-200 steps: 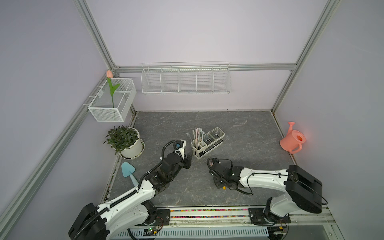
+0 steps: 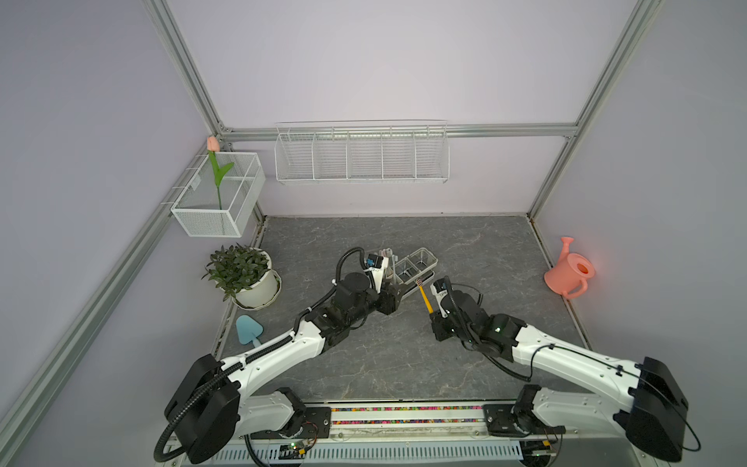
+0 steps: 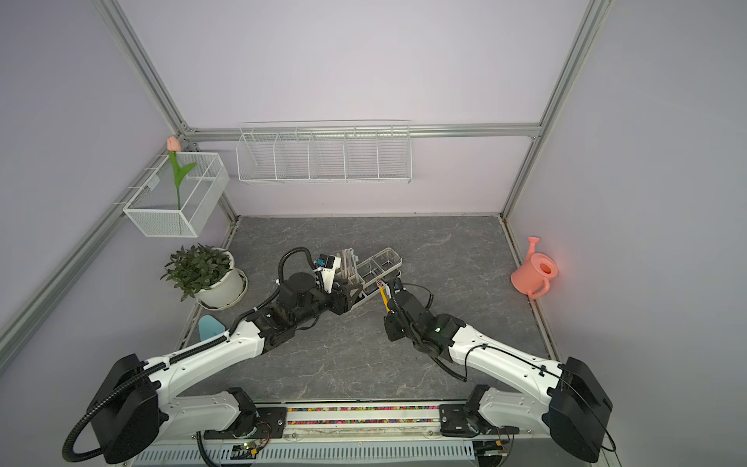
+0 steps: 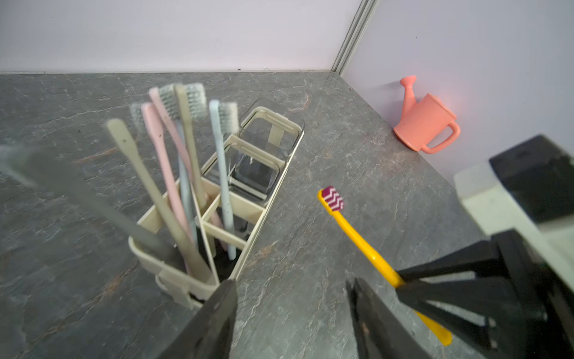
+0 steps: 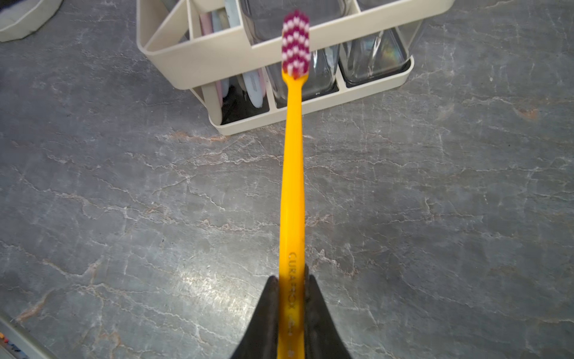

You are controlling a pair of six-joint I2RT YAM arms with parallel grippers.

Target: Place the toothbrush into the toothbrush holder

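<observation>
A yellow toothbrush [image 5: 293, 173] with purple-and-white bristles is gripped by its handle in my right gripper, which is shut on it. In the left wrist view the same toothbrush [image 4: 367, 251] tilts, head up, apart from the holder. The cream holder [image 4: 254, 224] stands on the table, with several toothbrushes [image 4: 161, 161] upright or leaning in its near compartments and clear cups in the far ones. My left gripper is part open at the holder's near end, nothing between its fingers. In the top left view it hides part of the holder [image 2: 424, 260].
A potted plant [image 2: 253, 276] and a blue trowel [image 2: 249, 329] are at the left. The pink watering can [image 2: 570, 272] sits far right. Wire baskets [image 2: 362, 155] hang on the wall behind. Open table lies in front of the holder and to its right.
The right gripper has risen and moved toward the back and right, bringing the toothbrush up close to the holder. My left arm has moved forward and right, now covering the holder's near end.
</observation>
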